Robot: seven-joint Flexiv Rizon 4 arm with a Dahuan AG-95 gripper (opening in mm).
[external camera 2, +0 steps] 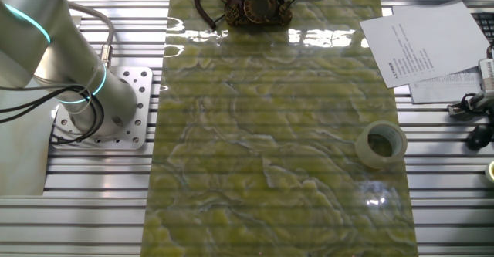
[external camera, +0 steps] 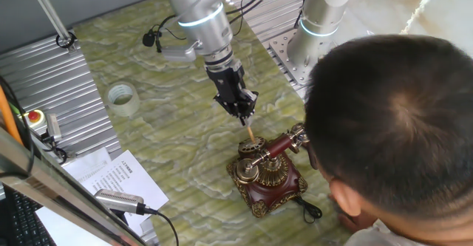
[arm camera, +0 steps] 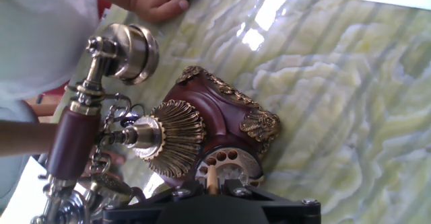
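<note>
A vintage telephone (external camera: 270, 183) in dark red and bronze rests on the green marbled mat, its handset (external camera: 279, 144) lying across the cradle. Clamped in my gripper (external camera: 246, 120), a thin wooden stick (external camera: 250, 134) points down at the rotary dial (external camera: 252, 147). In the wrist view, the stick (arm camera: 212, 179) overlaps the dial (arm camera: 232, 163) near its finger holes; whether its tip sits inside a hole cannot be made out. Only the phone's lower part (external camera 2: 261, 8) shows at the top edge of exterior view 2, with my gripper out of that picture.
A person (external camera: 403, 128) leans in close on the phone's right, one hand (arm camera: 158, 1) near it on the table. A tape roll (external camera: 123, 100) and papers (external camera: 126, 183) lie to the left. A black cord (external camera: 310, 210) trails by the phone. Much of the mat is clear.
</note>
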